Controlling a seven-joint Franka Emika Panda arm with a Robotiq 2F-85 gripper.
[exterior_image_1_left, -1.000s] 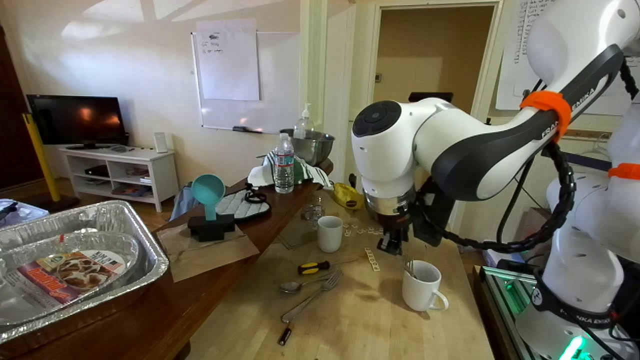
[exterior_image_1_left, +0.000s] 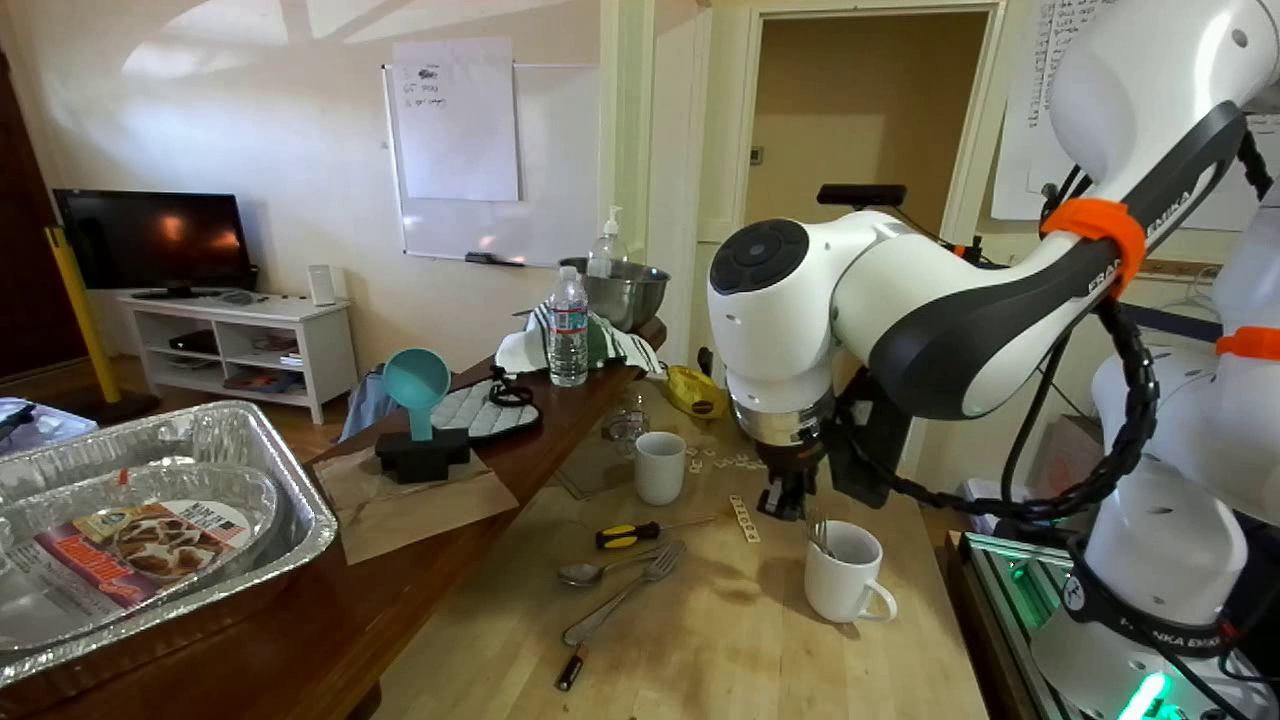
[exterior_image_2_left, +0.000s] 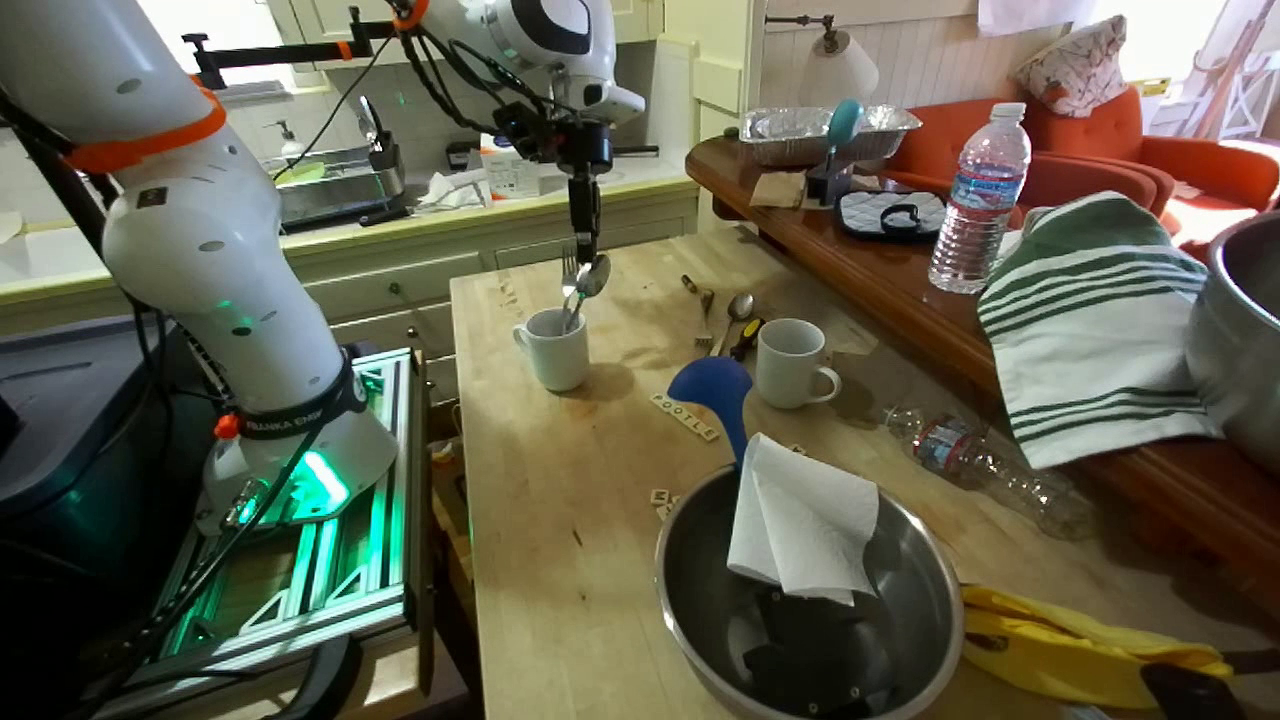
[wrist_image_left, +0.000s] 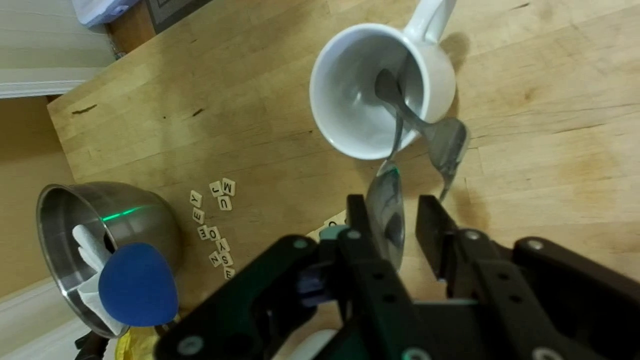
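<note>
A white mug (exterior_image_1_left: 836, 587) stands upright on the wooden table, holding a spoon (wrist_image_left: 385, 204) and a fork (wrist_image_left: 447, 143), their heads sticking up over the rim. My gripper points down above the mug's edge, its two black fingers parted. In the wrist view the spoon's bowl appears in the gap between the fingertips; whether either finger touches it is unclear. The fork's head lies beside the right finger (wrist_image_left: 433, 219). From exterior view 2 the fingers (exterior_image_2_left: 585, 234) are right over the spoon and fork heads.
A second white mug (exterior_image_1_left: 660, 468), a screwdriver (exterior_image_1_left: 629, 534), and a loose spoon (exterior_image_1_left: 582, 574) and fork (exterior_image_1_left: 660, 562) rest on the table. Letter tiles (wrist_image_left: 223, 246) lie near a metal bowl (exterior_image_2_left: 690, 600) with a blue utensil (exterior_image_2_left: 710, 384). Bare table surrounds the first mug's near side.
My gripper has come down slightly toward the spoon and fork in the mug. The mug and the other table items have stayed where they were.
</note>
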